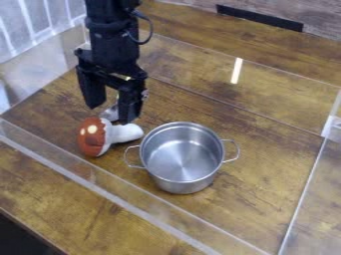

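My black gripper hangs at the upper left, fingers pointing down and open, just above and behind a red and white toy mushroom lying on its side. A steel pot with two wire handles stands to the right of the mushroom. Part of a small pale object shows behind the gripper, mostly hidden.
The wooden table is clear to the right and at the front. Clear panels edge it on the left and right. A short white strip lies toward the back right.
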